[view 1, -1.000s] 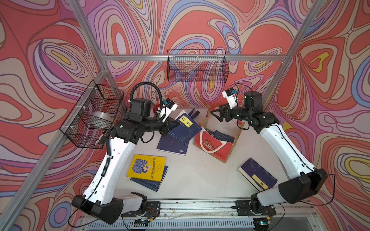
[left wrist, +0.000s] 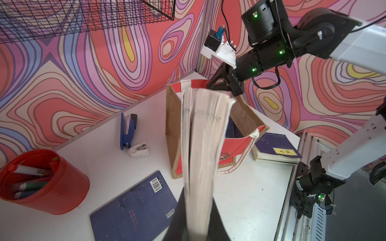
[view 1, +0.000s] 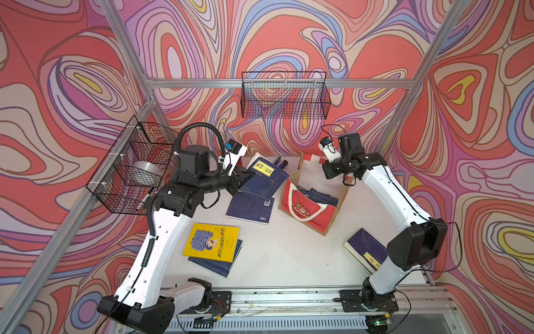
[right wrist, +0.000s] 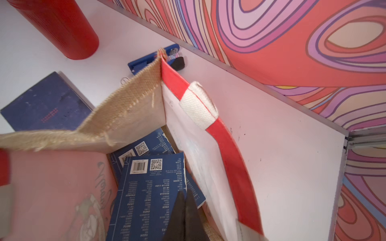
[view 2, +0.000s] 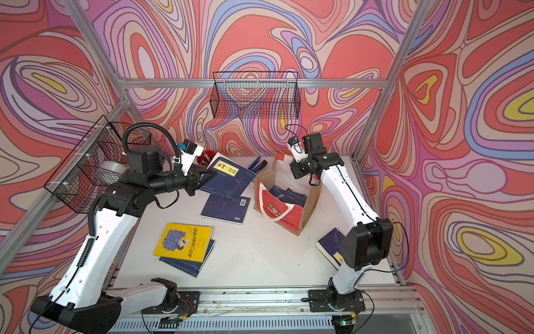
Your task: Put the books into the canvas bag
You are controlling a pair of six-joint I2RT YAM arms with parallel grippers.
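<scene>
My left gripper [view 1: 244,177] is shut on a thick dark blue book [view 1: 266,177] with a yellow label, raised above the table left of the bag. Its pale page block [left wrist: 203,152] fills the middle of the left wrist view. The red and tan canvas bag [view 1: 304,210] stands with its mouth open. Inside it lie blue books [right wrist: 150,196]. My right gripper is shut over the bag's opening, nothing visible between its fingers. Another dark blue book [view 1: 250,208] lies flat below the held one. A yellow book [view 1: 211,242] rests on blue books [view 1: 227,269] at front left.
A dark blue book [view 1: 365,249] lies at front right, partly behind the right arm. Behind the bag's left side are a blue stapler [left wrist: 127,132] and a small white item [left wrist: 139,150]. A red pen cup [left wrist: 68,188] stands at the back left. The front middle of the table is clear.
The left gripper has drawn back a little to the left with its book.
</scene>
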